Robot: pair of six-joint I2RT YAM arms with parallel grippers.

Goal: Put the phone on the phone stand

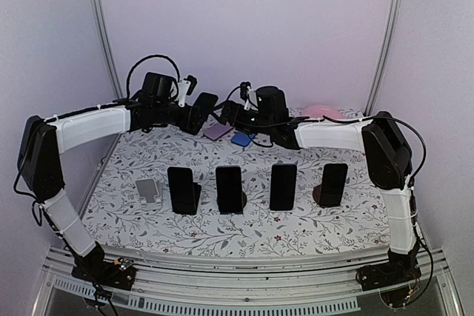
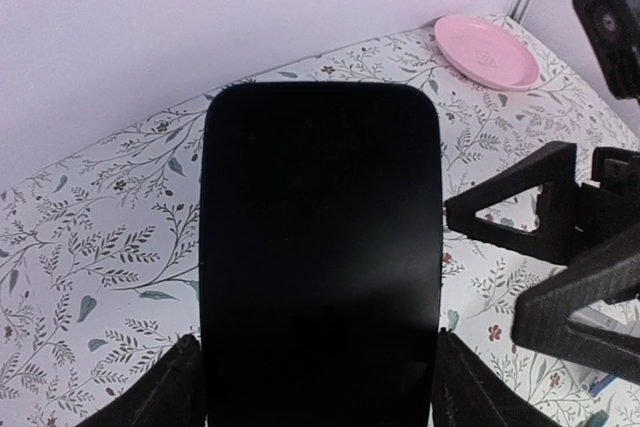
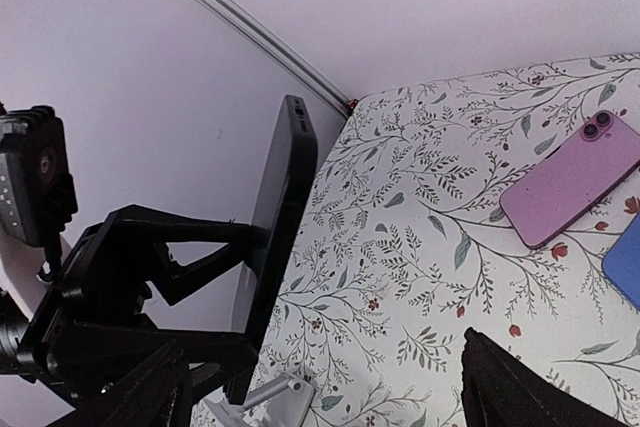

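A black phone (image 1: pixel 202 109) is held upright by my left gripper (image 1: pixel 190 116) above the back of the table; it fills the middle of the left wrist view (image 2: pixel 320 247) and shows edge-on in the right wrist view (image 3: pixel 275 217). My right gripper (image 1: pixel 228 112) stands open just right of that phone, nothing between its fingers. An empty silver stand (image 1: pixel 148 190) is at the front left. A pink phone (image 3: pixel 570 177) and a blue phone (image 3: pixel 625 262) lie flat at the back.
Four black phones stand in a front row (image 1: pixel 181 190), propped upright. A pink plate (image 2: pixel 485 47) is at the back right. The middle of the table is fairly clear.
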